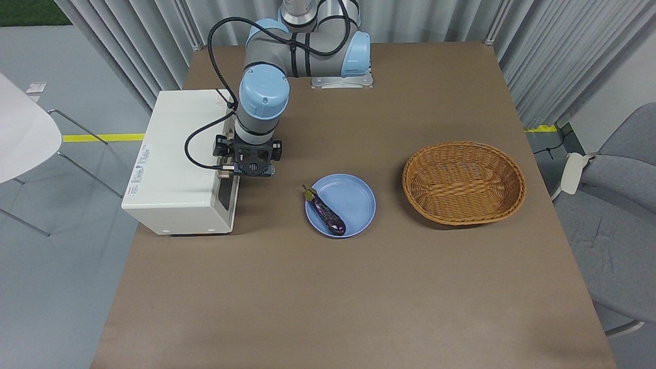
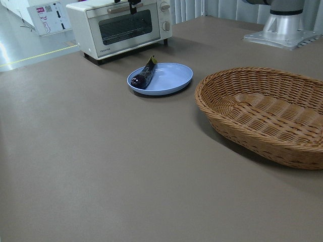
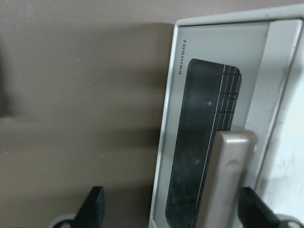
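My gripper stands open above the front of the white toaster oven (image 1: pixel 172 154), with the oven's handle (image 3: pixel 228 166) beside its right finger in the wrist view. The oven's glass door (image 2: pixel 126 28) looks closed in the left view. An eggplant (image 1: pixel 326 212) lies on a blue plate (image 1: pixel 360 203) right of the oven.
A wicker basket (image 1: pixel 464 181) sits on the right side of the table (image 1: pixel 400 295). The robot's base (image 2: pixel 280 35) is at the back. The front of the table is clear.
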